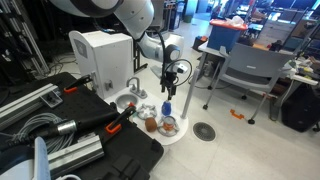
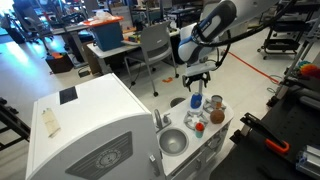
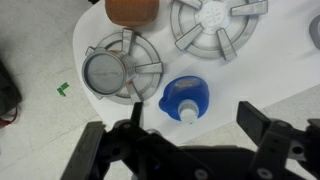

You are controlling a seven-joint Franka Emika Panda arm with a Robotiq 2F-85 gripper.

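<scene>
A blue bottle with a white cap (image 3: 186, 98) stands on the white counter, near its edge. My gripper is open, its two dark fingers spread wide in the wrist view, with the bottle ahead of the gap and nothing held. From outside, the gripper (image 1: 168, 93) hangs just above the blue bottle (image 1: 166, 111). The second exterior view also has the gripper (image 2: 196, 83) over the bottle (image 2: 196, 100). Whether the fingertips are level with the cap cannot be made out.
Beside the bottle, a metal cup (image 3: 104, 72) sits on a stove burner. A brown object (image 3: 132, 10) lies close by, and another burner (image 3: 214, 18) is bare. The sink (image 2: 173, 140) with its faucet and a white cabinet (image 2: 90, 135) occupy the other end. Grey floor lies beyond the counter.
</scene>
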